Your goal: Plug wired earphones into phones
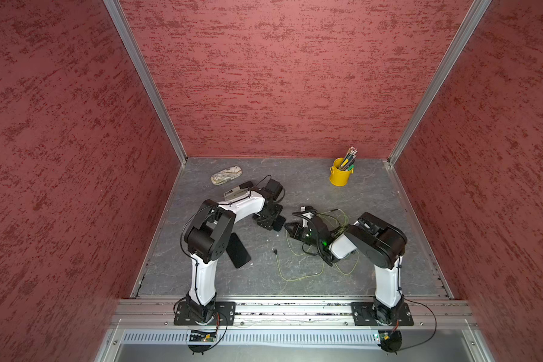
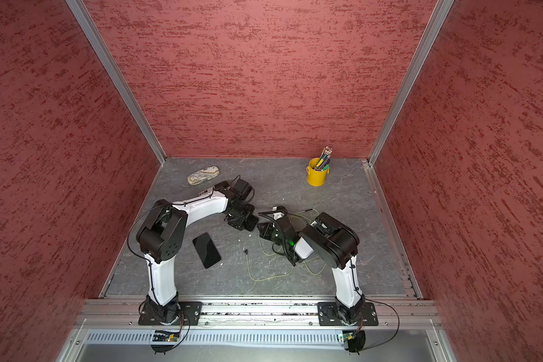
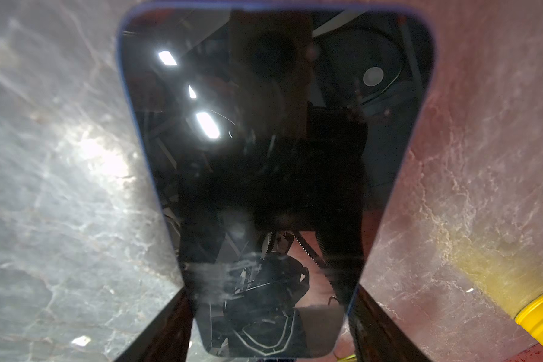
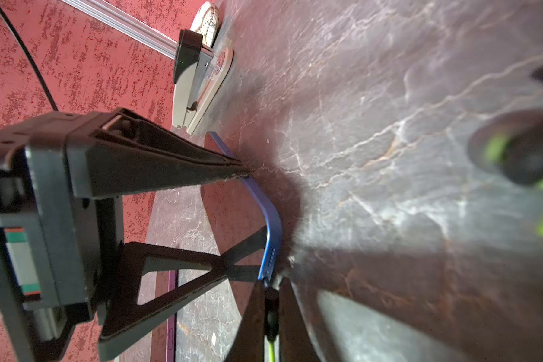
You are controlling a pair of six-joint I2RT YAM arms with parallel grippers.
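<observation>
A blue-edged phone [image 3: 277,181] with a dark glossy face is pinched across its width, my left gripper shut on it from both sides. In the right wrist view its blue end [image 4: 274,238], with small holes in it, faces my right gripper. That gripper is shut on a slim black plug [image 4: 272,319] with a yellow-green cable. The plug's front lies right at the middle of the phone's end. A second dark phone [image 1: 238,250] lies flat on the table, beside the left arm.
Yellow-green earphone cable [image 1: 301,278] loops around and under the right arm, with a loose dark connector [image 1: 275,251] left of it. A stapler [image 4: 202,84] and a patterned case [image 1: 226,175] are at the back left. A yellow pen bucket [image 1: 339,175] stands back right.
</observation>
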